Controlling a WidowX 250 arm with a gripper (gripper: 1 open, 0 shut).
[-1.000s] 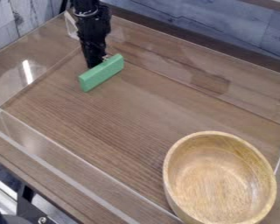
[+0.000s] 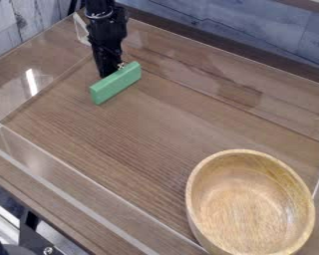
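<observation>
A green rectangular block [image 2: 116, 84] lies on the wooden tabletop at the upper left of the camera view. My dark gripper [image 2: 112, 68] reaches down from the top, its tip at the block's upper left end. Whether it is open or shut on the block cannot be told at this size.
A large round wooden bowl [image 2: 250, 159] sits at the lower right. The middle and upper right of the table are bare. Blue-grey walls edge the table at the back and left.
</observation>
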